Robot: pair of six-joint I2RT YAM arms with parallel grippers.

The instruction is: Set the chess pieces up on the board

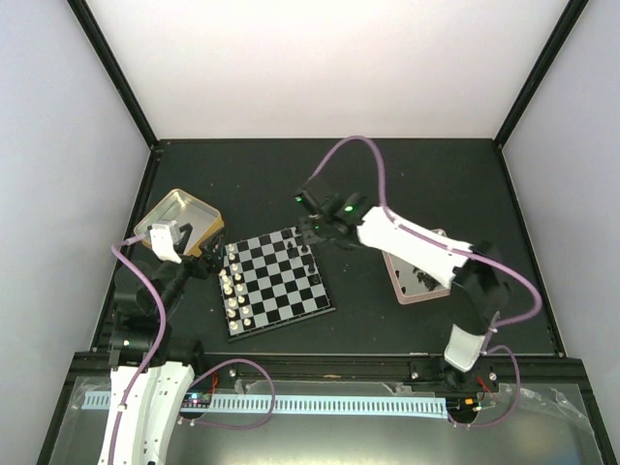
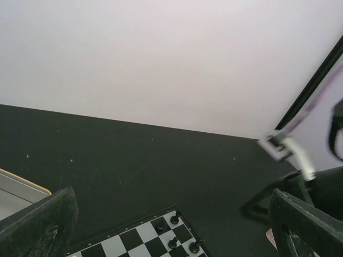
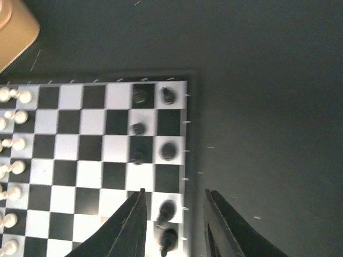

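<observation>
The chessboard [image 1: 271,291] lies mid-table with white pieces [image 3: 19,144] filling its left columns and several black pieces [image 3: 169,151] on the right columns, some mid-board ones blurred. My right gripper hangs above the board's right side, its fingers a little apart with nothing seen between them, blurred in the top view. My left gripper stands open left of the board, nothing between its fingers.
A tan-rimmed tray [image 1: 179,201] lies at the back left. A pinkish tray [image 1: 407,296] with dark pieces sits right of the board, partly under my right arm. The back table is otherwise clear.
</observation>
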